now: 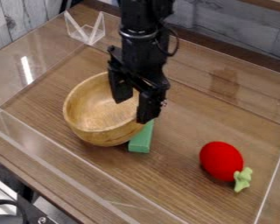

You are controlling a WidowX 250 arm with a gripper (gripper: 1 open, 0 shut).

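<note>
My dark gripper hangs over the right half of a wooden bowl in the middle left, its fingers open, with nothing visible between them. A green block lies just right of the bowl, partly under its edge or beside it. A red tomato-like object with a pale green top lies at the lower right.
The wooden table is clear at the back right. Its raised back edge runs along the top. A dark cable or object shows at the bottom left corner.
</note>
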